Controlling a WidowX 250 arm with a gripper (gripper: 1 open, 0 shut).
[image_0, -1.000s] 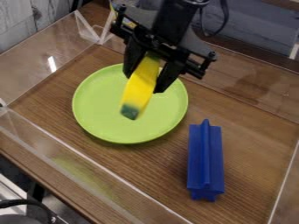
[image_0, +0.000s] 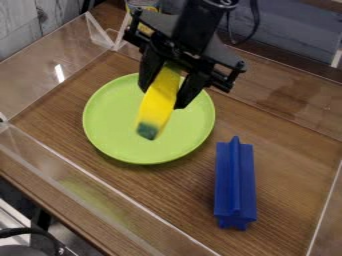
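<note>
My black gripper (image_0: 170, 75) hangs over a green plate (image_0: 114, 125) in the middle of the camera view, shut on a long yellow object (image_0: 160, 99) with a darker greenish lower end. The object tilts downward over the plate; whether it touches the plate I cannot tell.
A blue bar-shaped block (image_0: 234, 182) lies on the wooden table (image_0: 174, 205) to the right of the plate. Clear plastic walls edge the table on the left. Bare wood shows at the back right and below the plate.
</note>
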